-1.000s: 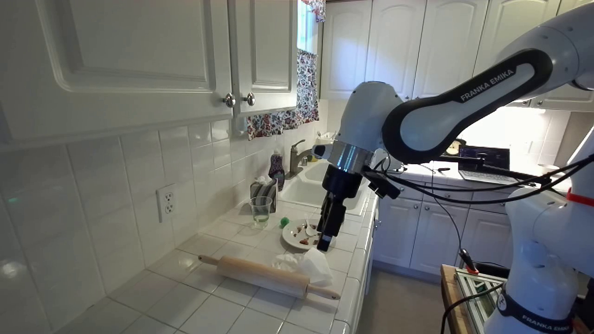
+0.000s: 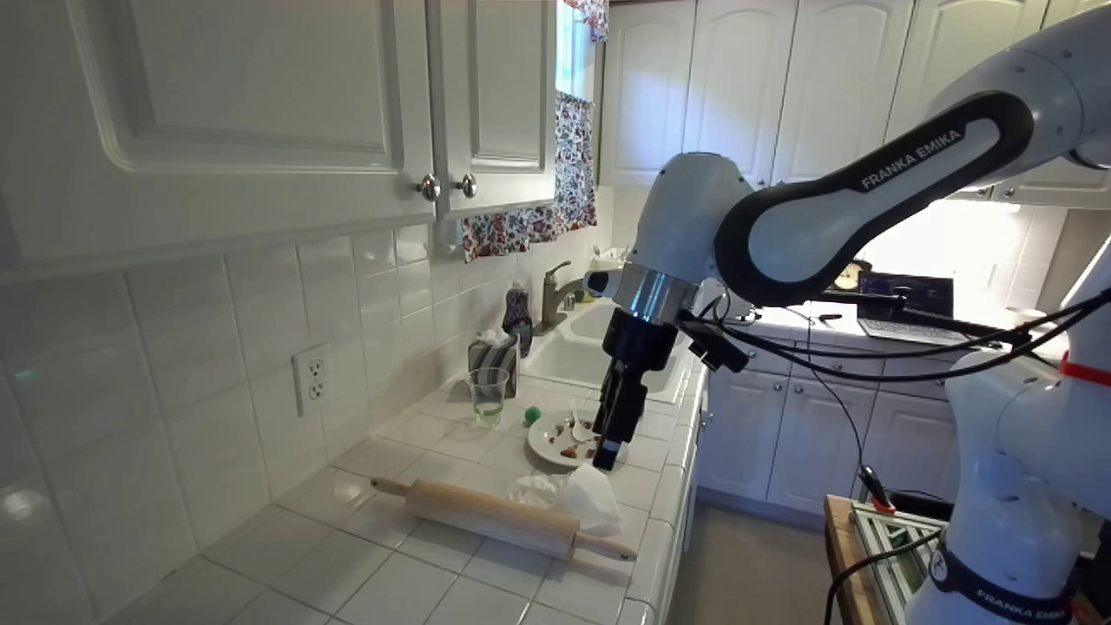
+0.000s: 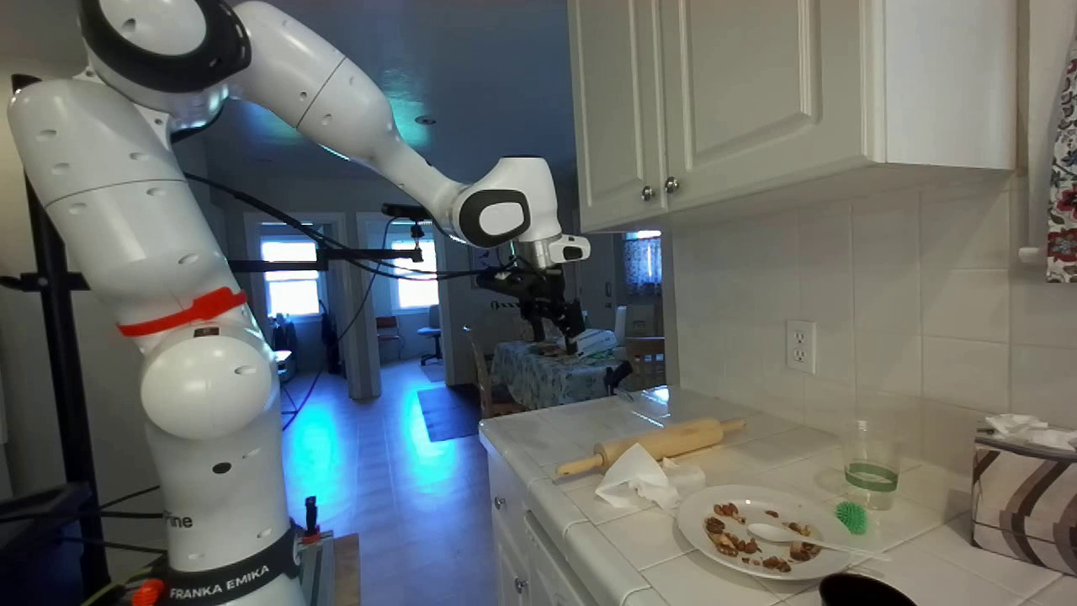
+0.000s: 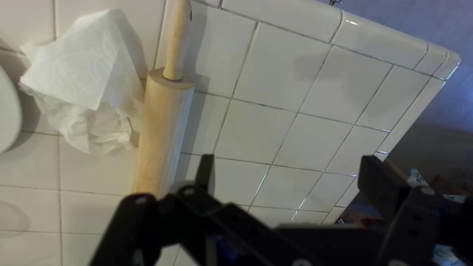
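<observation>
With its fingers wide apart and empty, my gripper is held above the tiled counter, near its edge. In exterior view 1 its fingers [image 2: 607, 454] point down, well clear of the surface. A wooden rolling pin [image 4: 162, 133] lies on the tiles, and its lower end is hidden behind my gripper in the wrist view. Beside it rests a crumpled white paper towel [image 4: 88, 79]. A white plate [image 3: 697, 520] holds brown food pieces [image 3: 732, 535] and a white plastic spoon [image 3: 798, 535]. Close to the plate are a small green spiky ball [image 3: 851, 517] and a clear cup [image 3: 870, 470].
A striped tissue box [image 3: 1025, 505] stands by the wall, with the sink [image 2: 562, 359] beyond. Part of a black round object [image 3: 863, 591] shows at the bottom of exterior view 2. Upper cabinets [image 2: 500, 104] overhang the counter. Tiles beside the rolling pin are bare.
</observation>
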